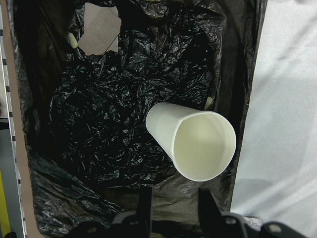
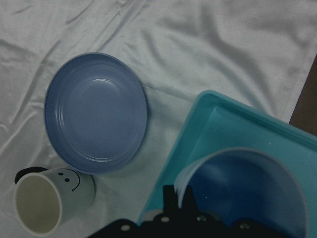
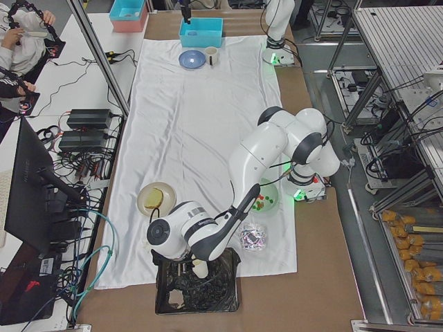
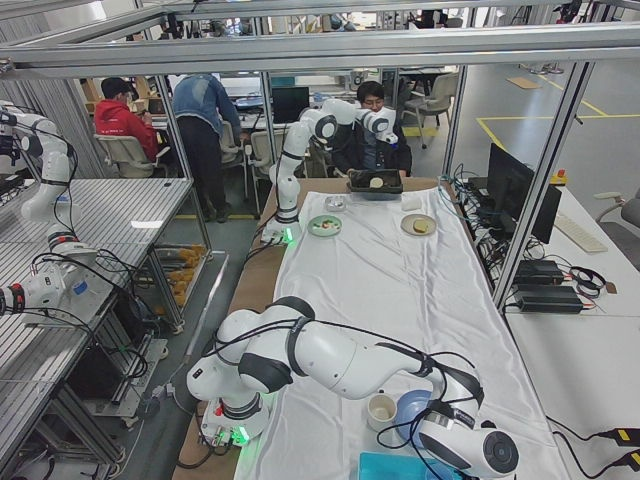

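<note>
A white cup [image 1: 161, 124] lies on its side in a black-lined bin [image 3: 163, 290]. Just beside its mouth, my left gripper is open, with nothing between its fingers. My right gripper is shut on the rim of a blue container [image 2: 247, 193] with a pale outside, over a teal tray [image 2: 233, 124]. In the camera right view the right gripper is largely hidden by its arm.
A blue plate [image 2: 94, 114] and a smiley mug [image 2: 69, 193] are beside the tray. By the bin are a plate with yellow food [image 3: 154, 198], a green plate [image 3: 266, 207] and a crinkled packet [image 3: 252, 236]. The cloth's middle is clear.
</note>
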